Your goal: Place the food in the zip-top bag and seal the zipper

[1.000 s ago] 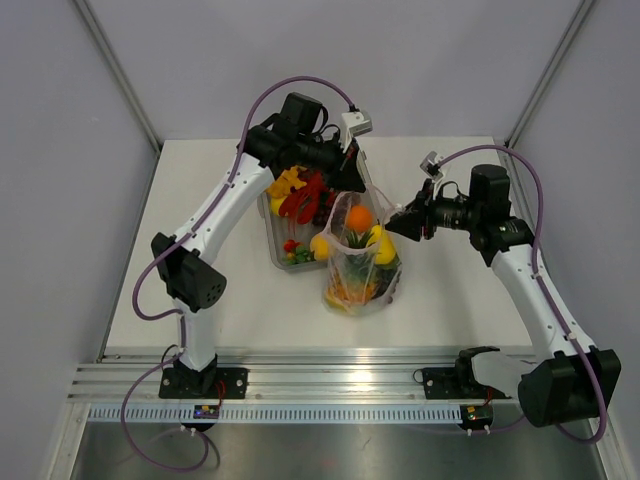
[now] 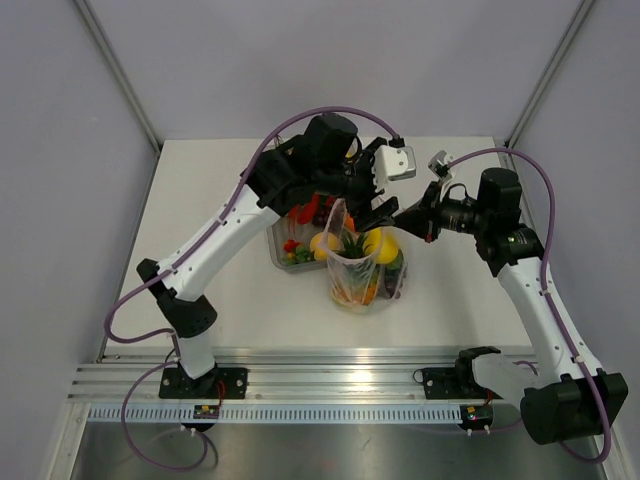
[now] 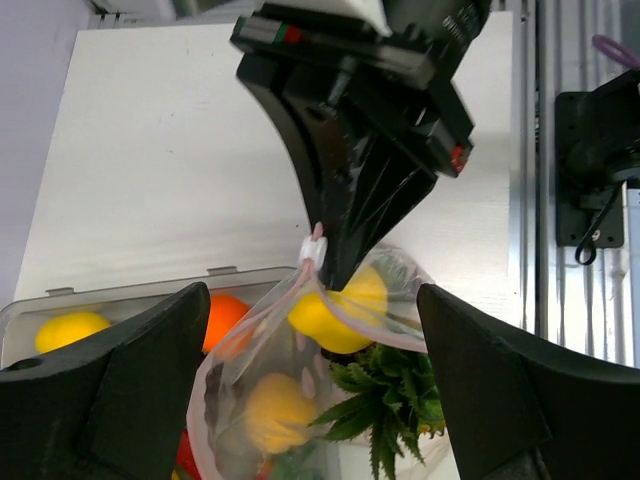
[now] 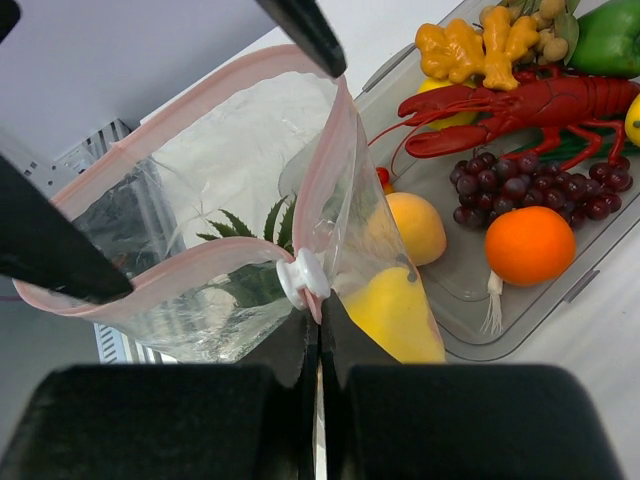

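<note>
The clear zip top bag [image 2: 352,268] stands with its mouth gaping, and its pink zipper rim [image 4: 215,252] shows in the right wrist view. Inside are a spiky green leafy top [image 3: 385,400] and yellow and orange food. My right gripper is shut on the bag's rim corner, right against the white zipper slider [image 4: 302,277]. Over the mouth, my left gripper stands open. Its fingers [image 3: 510,385] are spread to either side of the rim in the left wrist view, with neither clamped on it.
Behind the bag lies a grey tray [image 4: 470,340] holding a red lobster [image 4: 540,105], dark grapes [image 4: 535,190], an orange [image 4: 530,246] and other food. Both grippers are close together above the bag. The table [image 2: 240,310] is bare at front left.
My left gripper has moved right and toward the front, from the bag's back edge to beside the right gripper. The right gripper has shifted only slightly right, staying at the rim corner.
</note>
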